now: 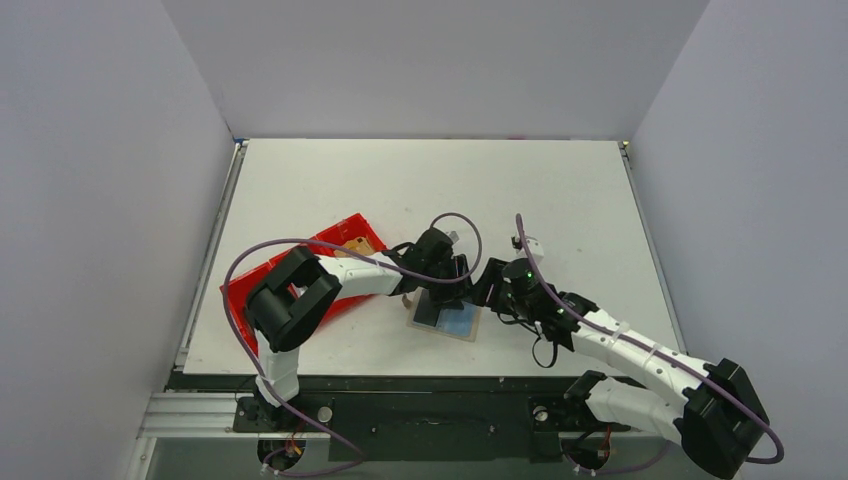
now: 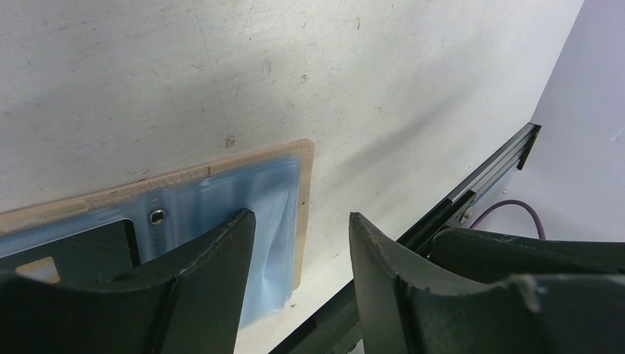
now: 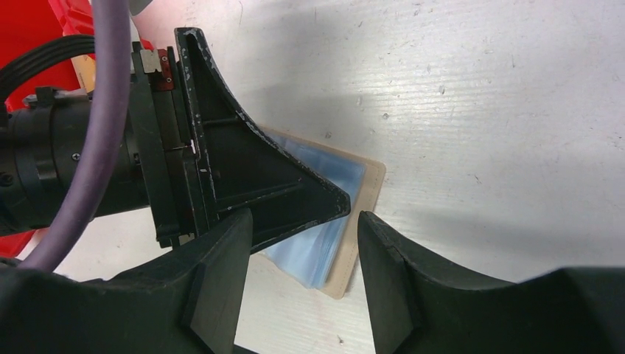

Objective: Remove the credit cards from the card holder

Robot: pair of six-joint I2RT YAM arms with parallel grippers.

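Observation:
The card holder (image 1: 440, 318) lies flat and unfolded on the table, with a tan border and blue inner faces. A dark card (image 2: 82, 254) with a small light patch sits in its left pocket. My left gripper hovers over the holder's right end, its fingers part open with nothing between them. In the right wrist view the holder (image 3: 335, 171) is partly hidden behind the left gripper's black finger (image 3: 258, 169). My right gripper is open and empty, just right of the holder.
A red box (image 1: 362, 228) with a tan item (image 1: 358, 246) inside stands at the left, under the left arm. Both grippers are close together at the holder. The back and right of the table (image 1: 540, 185) are bare.

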